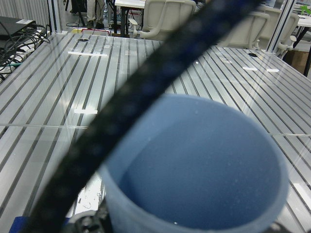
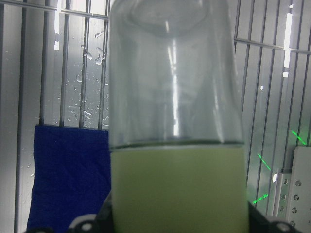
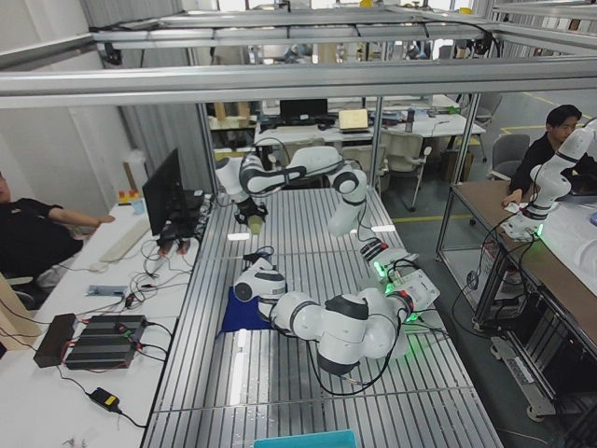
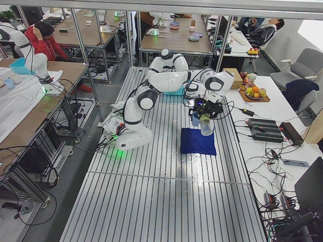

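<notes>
A clear bottle [image 2: 180,189] with a pale yellow-green sleeve is held in the air by my right gripper [image 3: 250,217], which is shut on it; it fills the middle of the right wrist view. A light blue cup [image 1: 194,165] fills the lower left wrist view, close behind a dark cable, with my left gripper around it, its fingers mostly hidden. In the camera right view the cup [image 4: 195,119] is beside the bottle [image 4: 206,126]. A blue cloth [image 4: 198,143] lies flat on the slatted table [image 4: 151,201], with water drops near it in the right wrist view.
A cyan bin [image 3: 303,439] sits at the table's edge. A side desk [image 3: 112,401] holds a monitor, cables and black boxes. The far half of the table in the camera left view is largely clear.
</notes>
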